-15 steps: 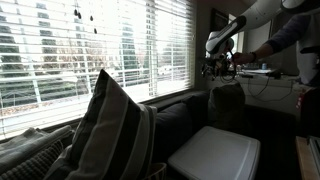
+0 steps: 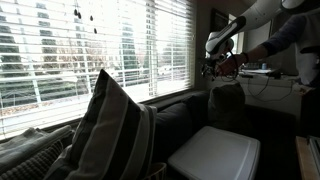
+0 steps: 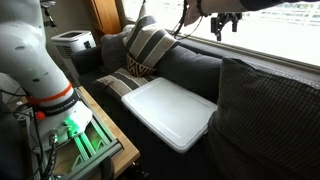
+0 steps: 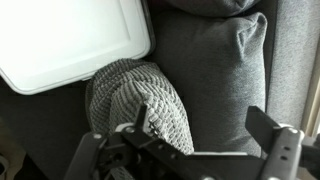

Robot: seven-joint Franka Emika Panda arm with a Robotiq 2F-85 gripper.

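My gripper hangs above the sofa, its two fingers wide apart at the lower edge of the wrist view. Nothing shows between them but the textured grey pillow [image 4: 150,95] and the smooth grey cushion beside it. In exterior view 1 the gripper [image 2: 212,68] is in the air above a dark pillow [image 2: 227,100], near the window's right end. A flat white lidded box or board [image 3: 168,108] lies on the sofa, with its corner [image 4: 70,40] close to the textured pillow. Beside that pillow is a smooth grey cushion [image 4: 215,75].
Striped pillows [image 2: 112,130] lean at the sofa's other end. Window blinds [image 2: 90,50] run behind the backrest. A wooden surface [image 3: 108,125] stands before the sofa by the robot's base [image 3: 65,110]. The white top is bare.
The arm has shifted at most slightly near the wall. The pillows and the white box have stayed where they were.
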